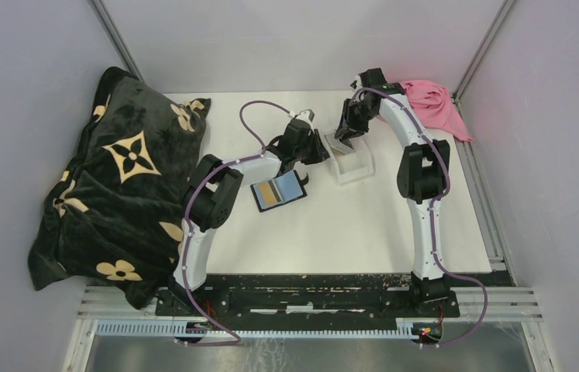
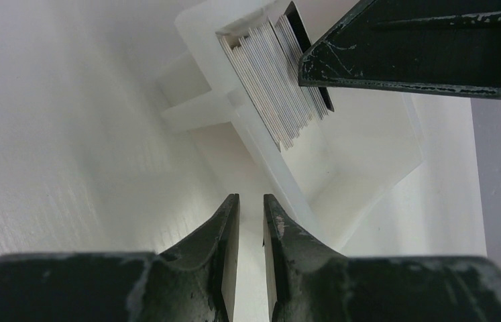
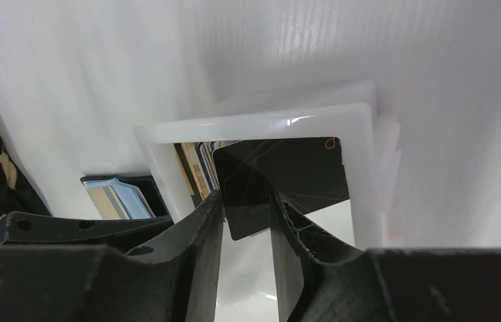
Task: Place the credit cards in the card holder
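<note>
The white card holder (image 1: 356,176) lies at a slant on the table, a frame-like box with a row of cards (image 2: 267,80) standing on edge at one end. A black card (image 3: 301,168) faces up at the stack's outer side, inside the frame. Over it my right gripper stands partly open, one fingertip overlapping the card's edge. My left gripper is at the holder's left side, fingers close together with a narrow gap. Whether any of the holder's wall lies between them cannot be made out.
A flat black-edged piece (image 1: 278,191) in blue and tan lies left of the holder, under the left gripper. Pink cloth (image 1: 432,105) sits at the back right; a dark patterned blanket (image 1: 108,194) covers the left. The front of the table is clear.
</note>
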